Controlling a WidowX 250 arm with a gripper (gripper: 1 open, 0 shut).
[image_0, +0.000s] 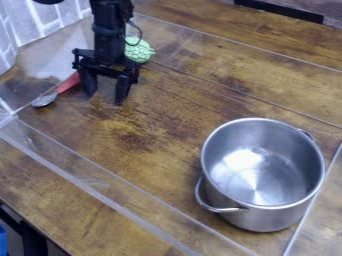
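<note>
My black gripper hangs low over the upper left of the wooden table, its two fingers apart. Just left of it lies a red-handled utensil with a metal head, partly hidden by the gripper. A pale green object, perhaps a cabbage toy, sits behind the arm. A large steel pot with side handles stands at the lower right.
The middle and upper right of the table are bare. Clear plastic edges run along the left and right sides, and a pale patterned surface is at the top left corner.
</note>
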